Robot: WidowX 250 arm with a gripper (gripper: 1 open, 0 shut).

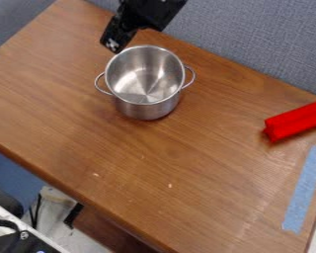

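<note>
A steel pot (145, 94) with two wire handles stands upright on the wooden table, near the middle of the view; its inside shows no contents. My black gripper (118, 38) is at the top edge, above and behind the pot's rim, partly cut off by the frame. Whether its fingers are open or shut is not clear.
A red block (292, 122) lies at the right of the table (147, 178). A strip of blue tape (303, 188) is near the right edge. A grey padded wall (253, 40) runs behind. The front and left of the table are clear.
</note>
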